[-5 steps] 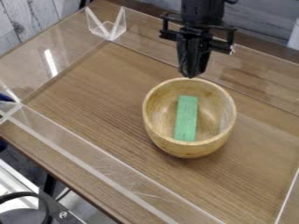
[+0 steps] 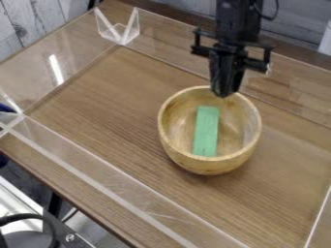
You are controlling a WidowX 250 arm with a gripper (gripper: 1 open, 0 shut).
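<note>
A black robot arm comes down from the top centre, ending in a gripper whose narrow fingers are shut, with nothing visible between them. It is just above the back rim of a round tan bowl. A green rectangular block lies lengthwise inside the bowl, a little below and left of the fingertips.
The wooden table is mostly clear on the left and at the lower right. A small clear wire-like or plastic object stands at the back left. Black equipment sits at the lower-left corner.
The gripper has come lower, toward the bowl's back rim, after being higher over the table behind it. The bowl and green block look unmoved.
</note>
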